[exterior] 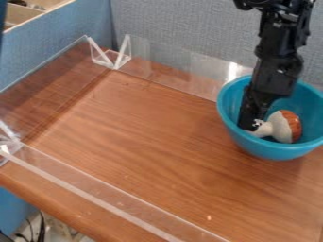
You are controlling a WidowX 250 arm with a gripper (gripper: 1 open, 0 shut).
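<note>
A teal plastic bowl (265,147) sits at the right of the wooden table. Inside it lies a white object with an orange-red end (281,126). My black gripper (250,121) reaches down into the bowl at the left of that object, its tips close to the white part. The fingertips are dark against the bowl's inside, so whether anything is between them is hard to see.
Clear acrylic barriers line the table's back and left edges, with white corner brackets. Padded grey and blue walls stand behind. The middle and front of the table are bare. Cables show at the lower left.
</note>
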